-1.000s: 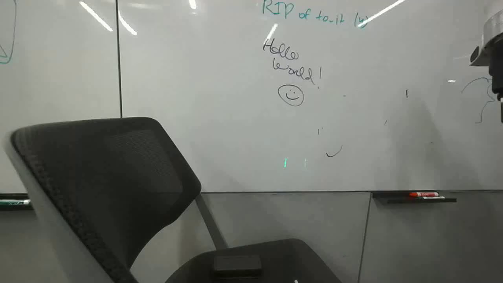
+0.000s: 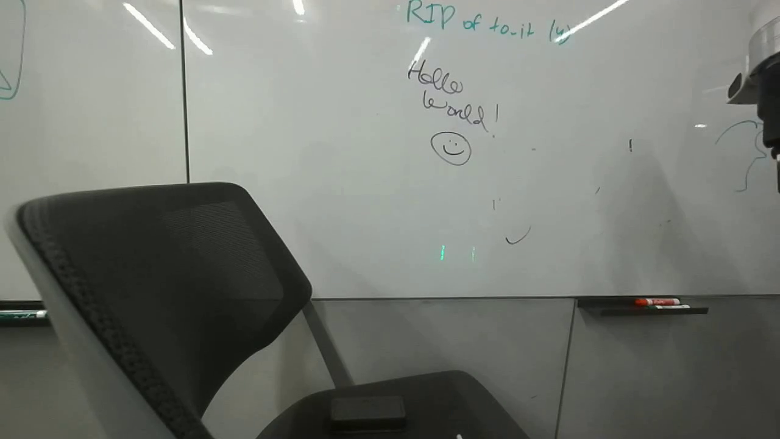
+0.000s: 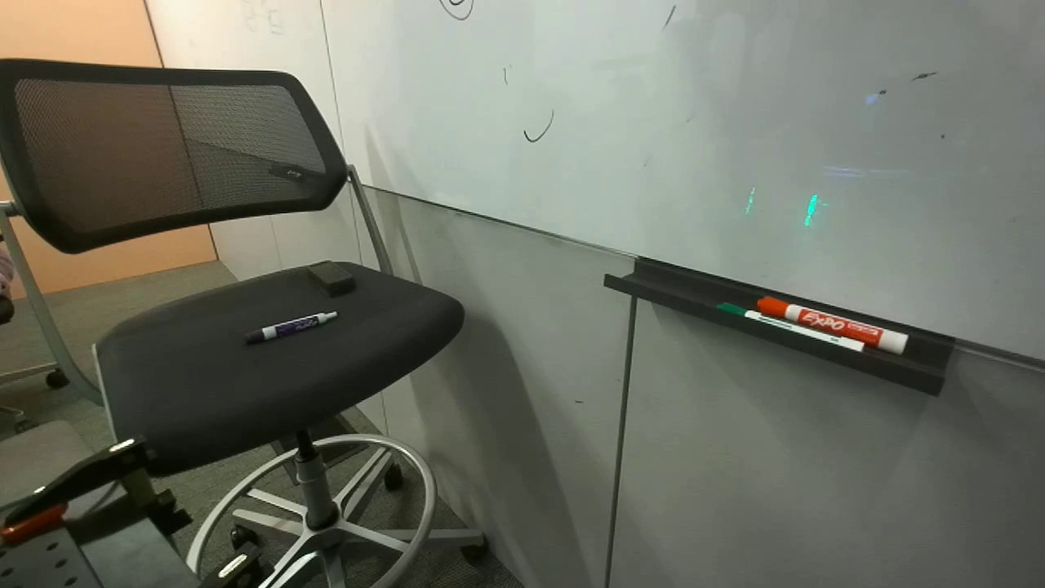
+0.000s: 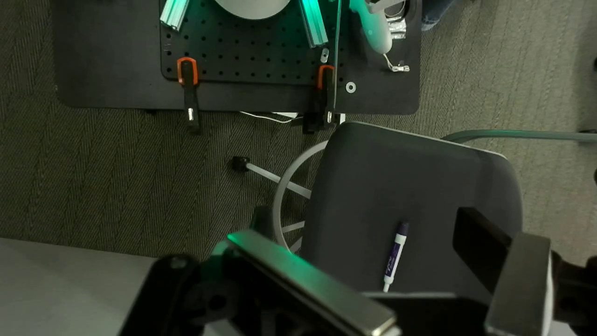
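A purple-and-white marker (image 3: pixel 291 327) lies on the dark seat of the chair (image 3: pixel 392 323), with a black eraser-like block (image 3: pixel 331 278) behind it. In the wrist view my gripper is open high above the seat, its two fingers well apart and nothing held between them. The same marker (image 4: pixel 395 256) shows below, beyond the gap. Only a piece of the arm (image 2: pixel 768 80) enters exterior view 1, at the upper right edge; the gripper's fingers cannot be made out there.
The whiteboard (image 2: pixel 329 146) carries writing and a smiley. Its ledge (image 3: pixel 676 286) holds a red marker (image 3: pixel 833 325) and a thinner green-and-white one (image 3: pixel 803 331). The chair's mesh back (image 3: pixel 176 147) rises beside the seat. A black table (image 4: pixel 112 67) with clamps stands near the chair.
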